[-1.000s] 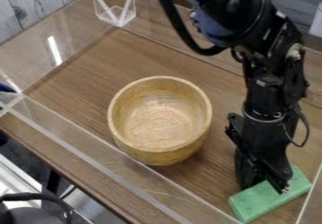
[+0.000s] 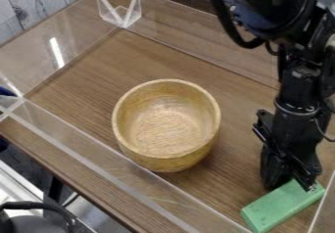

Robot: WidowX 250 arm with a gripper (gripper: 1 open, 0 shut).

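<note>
My black gripper (image 2: pixel 281 168) is low at the right, its fingertips down at the upper end of a green rectangular block (image 2: pixel 271 209) at the bottom right of the table. The fingers look close together; whether they touch the block is hard to tell. A round wooden bowl (image 2: pixel 165 127) stands to the left of the gripper, apart from it.
The wooden table (image 2: pixel 118 66) is bordered by clear plastic walls, with a small clear bracket (image 2: pixel 118 12) at the back left. The table's back and left are mostly clear. Dark cables lie outside at the lower left.
The gripper and arm have shifted slightly right and tilted a little. The green block has stayed nearly in place.
</note>
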